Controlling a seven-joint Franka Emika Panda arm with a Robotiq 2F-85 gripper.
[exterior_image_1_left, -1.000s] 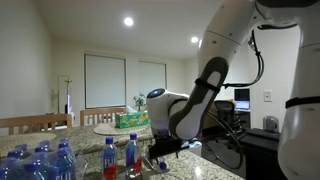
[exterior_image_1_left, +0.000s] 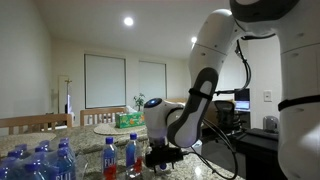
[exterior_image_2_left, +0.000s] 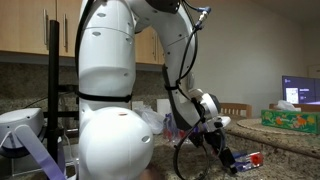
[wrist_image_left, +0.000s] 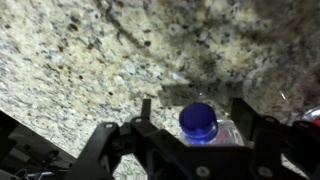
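A clear bottle with a blue-purple cap (wrist_image_left: 198, 120) is beneath my hand in the wrist view, its cap between the two sides of my gripper. The fingers stand apart, with a visible gap on both sides of the cap. Much of the bottle's body is hidden by the hand. From the side, the gripper (exterior_image_1_left: 165, 158) is low over the granite counter (exterior_image_1_left: 200, 170). In exterior view 2, a bottle with a red and blue label (exterior_image_2_left: 247, 160) shows just beyond the fingers (exterior_image_2_left: 228, 160); whether it is the same bottle I cannot tell.
Two upright bottles, both with red on their labels, stand left of the hand. Several blue-capped bottles (exterior_image_1_left: 40, 165) crowd the near left. A green box (exterior_image_1_left: 129, 119) sits farther back. The wrist view shows bare counter (wrist_image_left: 70, 75) on the left.
Over the last second my hand has come down towards the counter. The cap visible below it earlier in exterior view 1 is now mostly covered by the gripper. The surrounding bottles have not moved.
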